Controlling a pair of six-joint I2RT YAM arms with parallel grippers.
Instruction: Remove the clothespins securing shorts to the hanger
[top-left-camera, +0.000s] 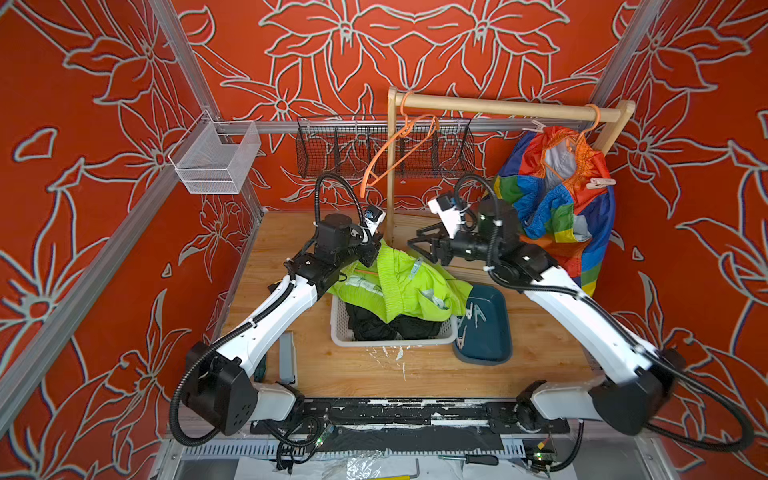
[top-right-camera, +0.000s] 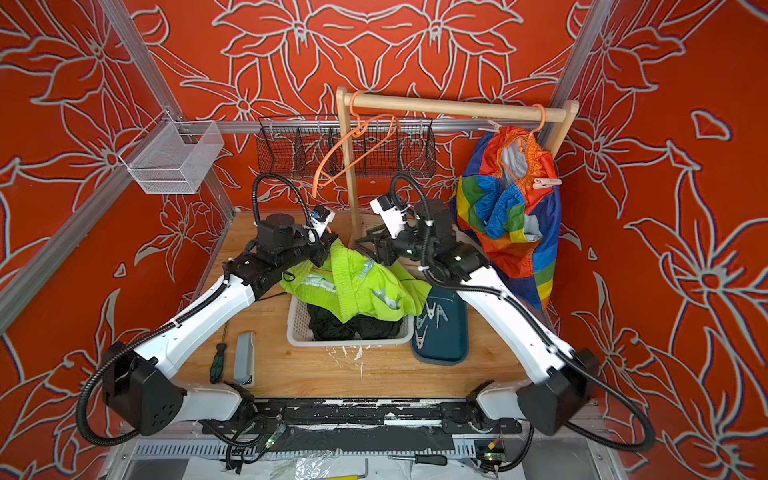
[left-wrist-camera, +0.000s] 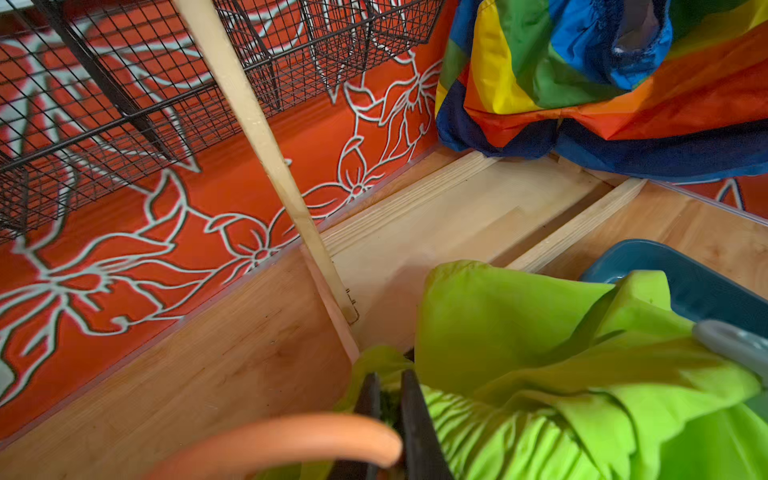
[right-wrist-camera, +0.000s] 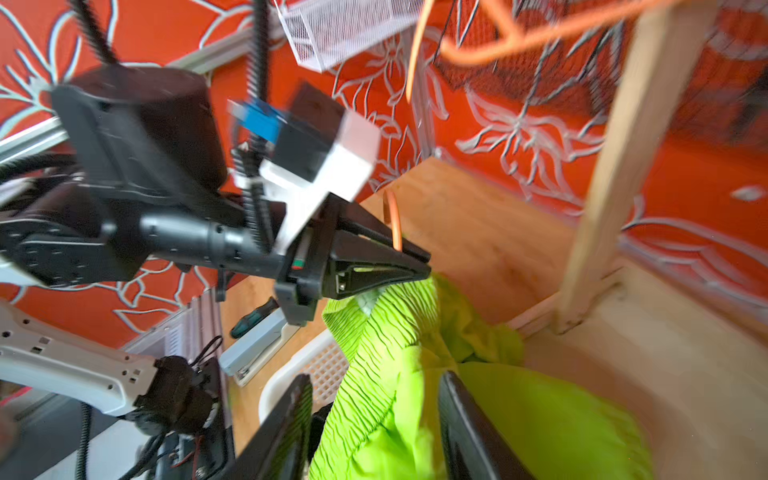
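Observation:
My left gripper (top-left-camera: 372, 256) is shut on an orange hanger (left-wrist-camera: 272, 440), whose hook rises from between its fingers in both wrist views, above the lime-green shorts (top-left-camera: 416, 296). The shorts lie heaped over a white basket (top-left-camera: 392, 342) of dark cloth. My right gripper stands open above the shorts, right of the left gripper, nothing between its fingers. A clip-like grey piece (left-wrist-camera: 732, 344) shows at the shorts' right. Loose pale clothespins (top-left-camera: 472, 316) lie in a teal tray (top-left-camera: 492, 344). Whether pins remain on this hanger is hidden.
A wooden rack (top-left-camera: 504, 104) stands behind, with an empty orange hanger (top-left-camera: 376, 164) and rainbow shorts (top-left-camera: 560, 208) clipped on another. A black wire basket (top-left-camera: 320, 152) is on the back wall, a white one (top-left-camera: 208, 168) at left. The front table edge is fairly clear.

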